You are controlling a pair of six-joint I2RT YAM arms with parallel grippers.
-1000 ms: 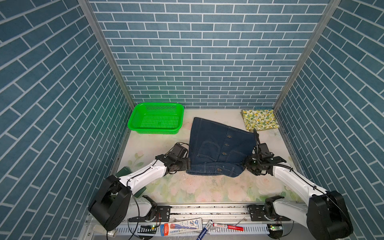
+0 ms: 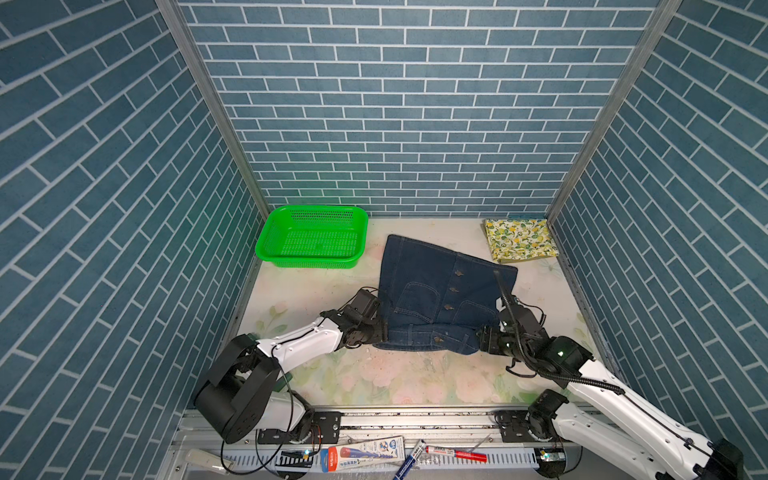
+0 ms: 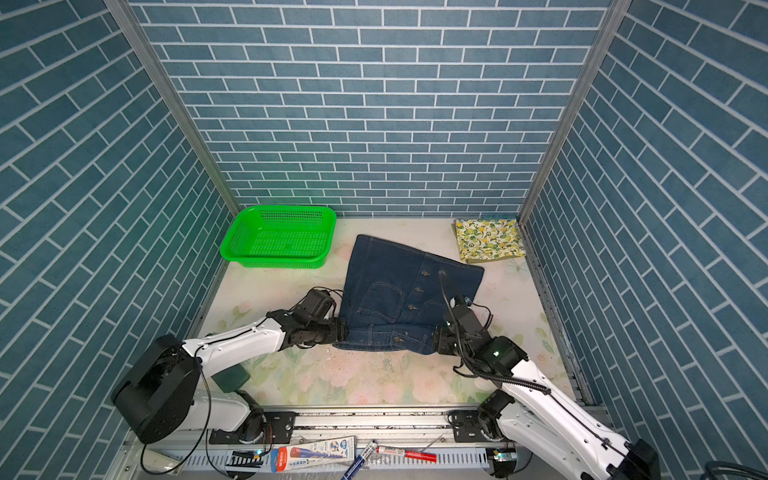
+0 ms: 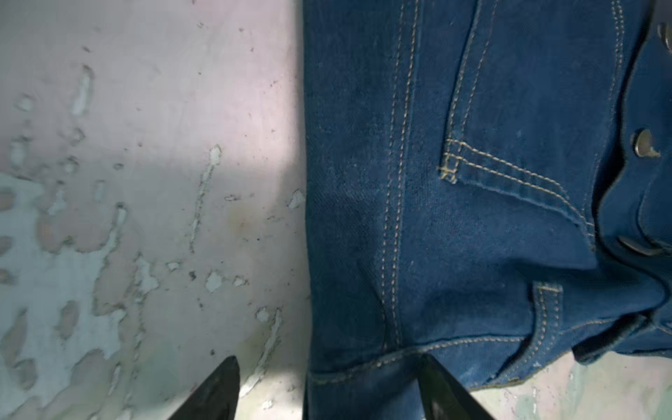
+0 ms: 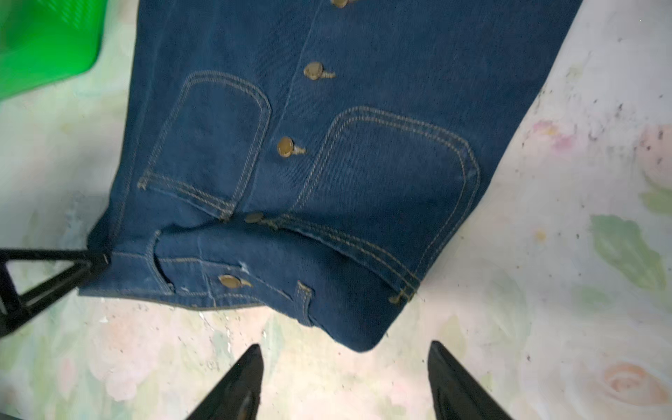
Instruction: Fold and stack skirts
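A dark blue denim skirt with a row of brass buttons lies on the table, its hem to the back and its waistband toward the front. The waistband is rumpled and partly turned over. My left gripper stands open at the waistband's left corner, with denim showing between its fingers but not pinched. Close to the waistband's right corner, my right gripper is open too; the corner's tip points into the gap between its fingers. A folded lemon-patterned cloth rests at the back right.
An empty green basket stands at the back left. Pale floral tabletop is clear in front of the skirt. Markers and a packaged item lie on the rail at the front edge.
My right gripper has come forward and left, from the skirt's right side to its front right corner. My left gripper has shifted slightly right onto the waistband corner. The skirt looks unmoved.
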